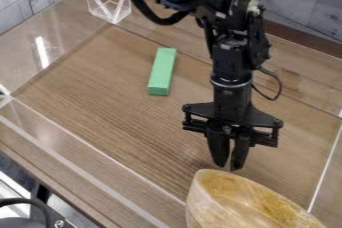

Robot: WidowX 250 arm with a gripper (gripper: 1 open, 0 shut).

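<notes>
My black gripper [230, 154] points straight down, low over the right half of the wooden table, just behind a large yellow bowl-like object [241, 204] at the bottom right. Its fingers are nearly shut. A green block [163, 70] lies at the back, left of the arm.
The wooden table [94, 107] is clear across its left and middle. Dark cables and grey edges show at the bottom left, and clear plastic pieces sit at the back left corner.
</notes>
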